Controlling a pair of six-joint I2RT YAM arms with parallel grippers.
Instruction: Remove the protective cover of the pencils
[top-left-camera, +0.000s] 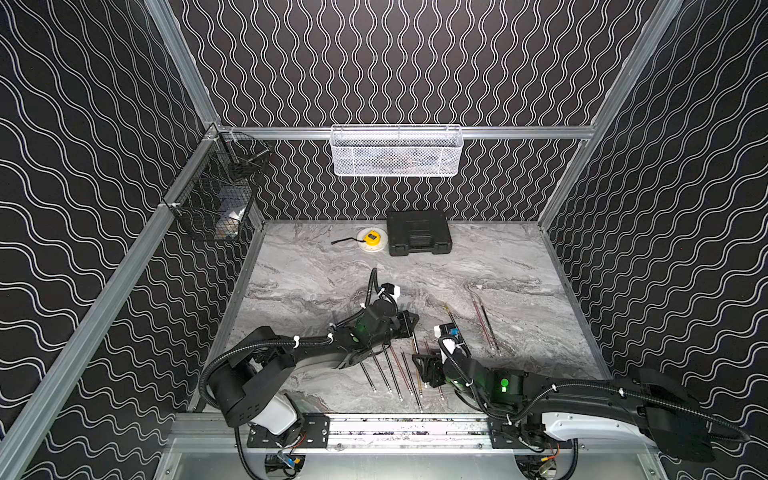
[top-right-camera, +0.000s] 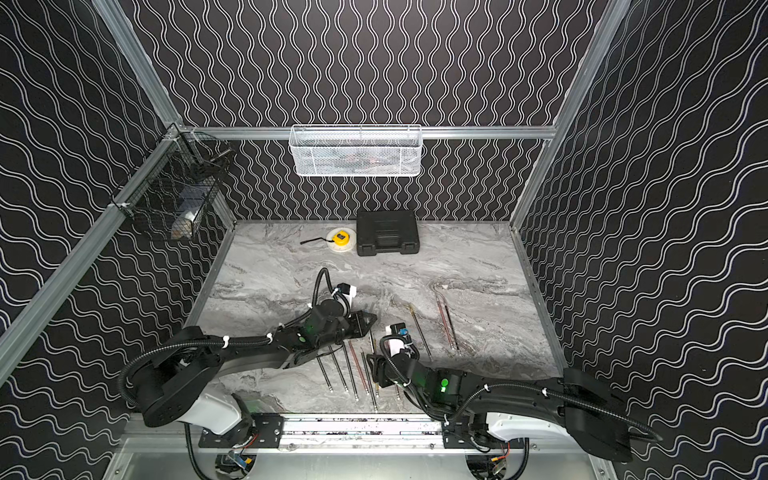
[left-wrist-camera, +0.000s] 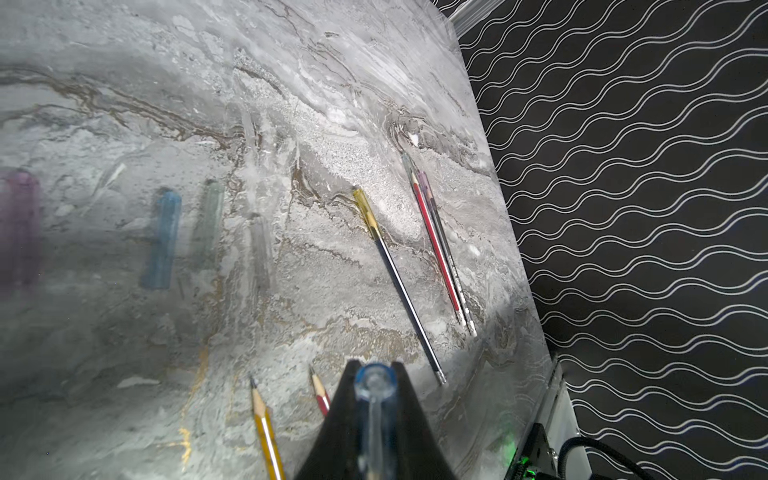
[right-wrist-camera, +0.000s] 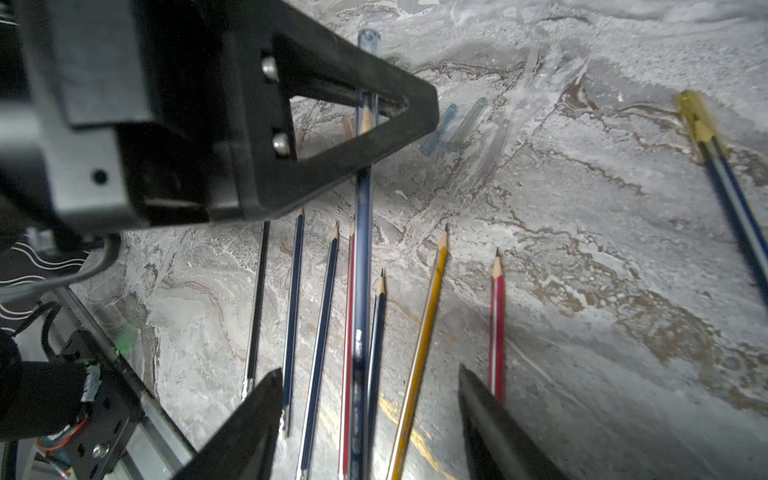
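A dark pencil in a clear bluish cap hangs in my left gripper, which is shut on its capped end, also seen end-on in the left wrist view. My right gripper is part open in the right wrist view, its blurred fingers either side of the pencil's lower part. Several uncapped pencils, such as a yellow pencil (right-wrist-camera: 424, 328) and a red pencil (right-wrist-camera: 496, 328), lie below. A yellow-capped pencil (right-wrist-camera: 724, 184) lies at right, beside two other capped pencils (left-wrist-camera: 436, 240). Loose caps (left-wrist-camera: 164, 240) lie on the table.
A black case (top-left-camera: 419, 232) and a tape measure (top-left-camera: 372, 238) on a white round object stand at the back. A white wire basket (top-left-camera: 396, 160) hangs on the back wall. The table's back half (top-left-camera: 496, 256) is mostly clear.
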